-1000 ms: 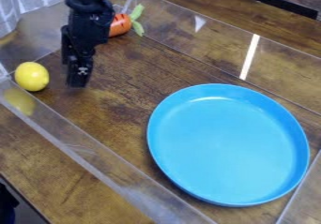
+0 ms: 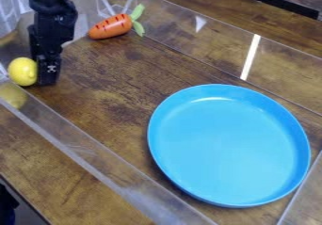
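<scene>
My gripper (image 2: 45, 61) is low at the left of the camera view, open, its dark fingers beside a yellow lemon-like object (image 2: 23, 72), which partly covers them. Whether they touch it cannot be told. An orange toy carrot (image 2: 111, 25) with a green top lies at the back. A large blue plate (image 2: 229, 144) rests on the right.
Transparent walls border the wooden surface (image 2: 113, 97), along the left, front and back. The middle, between the lemon and the plate, is clear.
My gripper has moved left and a little down to the lemon-like object. The lemon looks shifted slightly left; the carrot and plate are unchanged.
</scene>
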